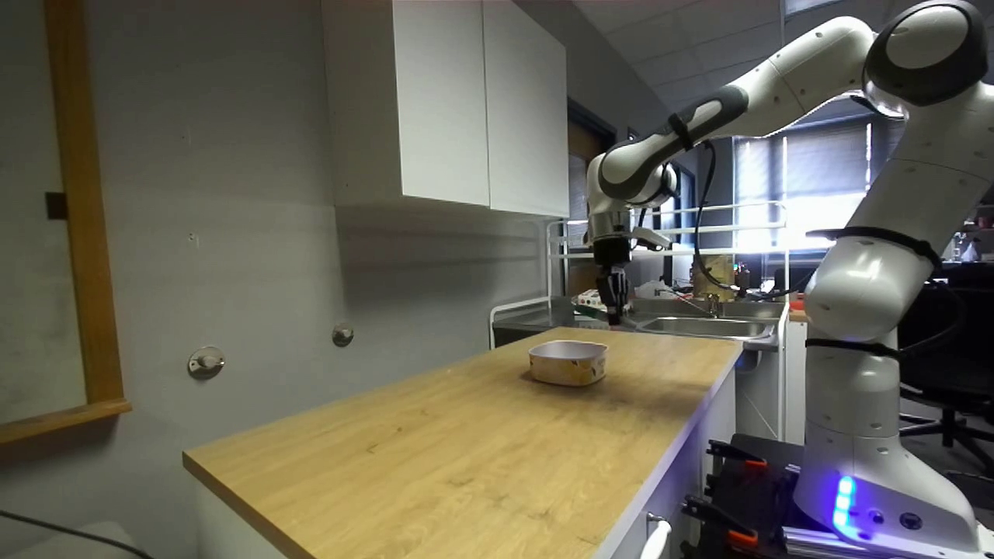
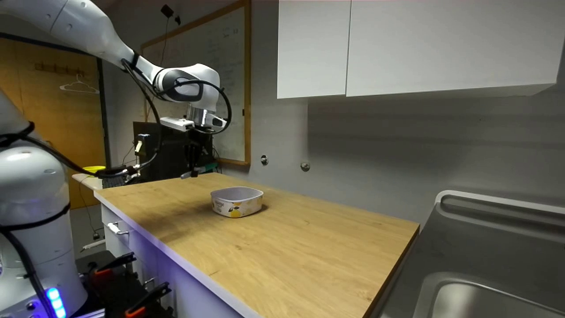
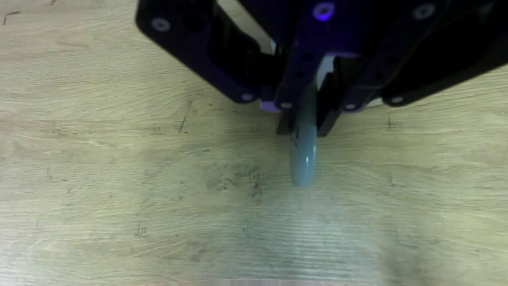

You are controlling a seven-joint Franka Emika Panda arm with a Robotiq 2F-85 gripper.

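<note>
My gripper is shut on a glossy pale-blue object (image 3: 304, 159), narrow and rounded, whose free end sticks out past the fingertips. What it is, I cannot tell; its upper part is hidden between the fingers. In exterior view 1 the gripper (image 1: 614, 315) hangs above the far part of the wooden counter, behind the bowl (image 1: 568, 363). Exterior view 2 has the white, lemon-patterned bowl (image 2: 236, 202) upright on the counter, apart from the gripper (image 2: 193, 170), which is higher and to its left. None of the bowl's visible inside holds anything.
Bare counter top (image 1: 438, 438) spreads widely around the bowl. White wall cabinets (image 1: 480, 102) hang above one side. Beyond the counter's end are a metal sink (image 1: 708, 326) and a white rack (image 1: 666, 231).
</note>
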